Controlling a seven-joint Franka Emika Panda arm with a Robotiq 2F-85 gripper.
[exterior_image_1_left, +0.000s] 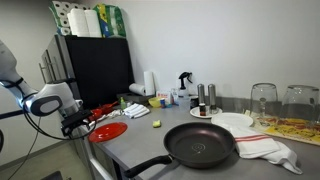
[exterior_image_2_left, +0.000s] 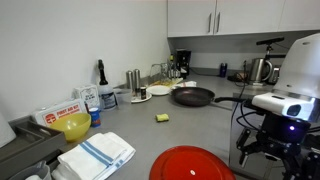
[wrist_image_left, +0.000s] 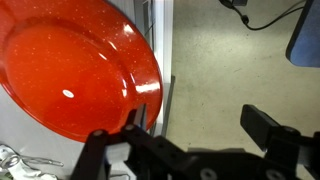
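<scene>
A round, glossy red plate or lid lies at the counter's near left end in exterior view 1. It also shows at the bottom of exterior view 2 and fills much of the left side of the wrist view. My gripper is open; its two dark fingers stand wide apart, with the red disc's rim, the counter edge and floor visible between them. The left finger overlaps the counter edge beside the red disc, while the right one is over the floor. In exterior view 2 the gripper hangs to the right of the disc, apart from it.
A black frying pan sits on the counter, its handle toward the front edge. Behind are a white plate, glass jars and a yellow-green sponge. A yellow bowl and folded towel lie left of the disc.
</scene>
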